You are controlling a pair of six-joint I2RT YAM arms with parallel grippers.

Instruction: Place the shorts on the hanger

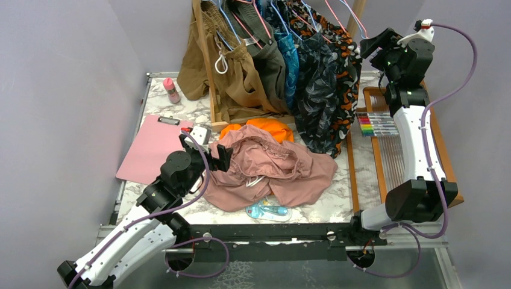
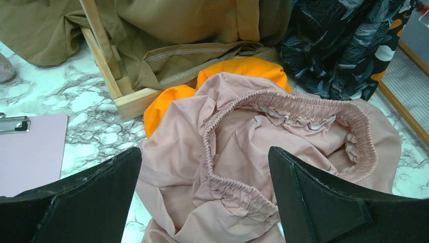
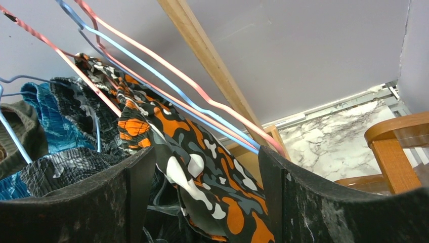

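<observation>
Pink shorts (image 1: pixel 289 180) with a gathered waistband (image 2: pixel 212 142) lie crumpled on the marble table, over an orange garment (image 2: pixel 253 71). My left gripper (image 1: pixel 224 158) hangs open above their left part, nothing between its fingers. My right gripper (image 1: pixel 370 45) is open and raised at the rack's right end, beside the pink and blue hangers (image 3: pixel 212 109) near the end of the rail; these hangers show between and above its fingers in the right wrist view, with camouflage shorts (image 3: pixel 202 167) behind.
A wooden rack (image 1: pixel 213 108) holds several hanging garments at the back. A pink clipboard (image 1: pixel 147 150) and pink bottle (image 1: pixel 170 90) are on the left. A wooden tray (image 1: pixel 379 168) with markers stands at the right, and a blue packaged item (image 1: pixel 268 212) lies in front.
</observation>
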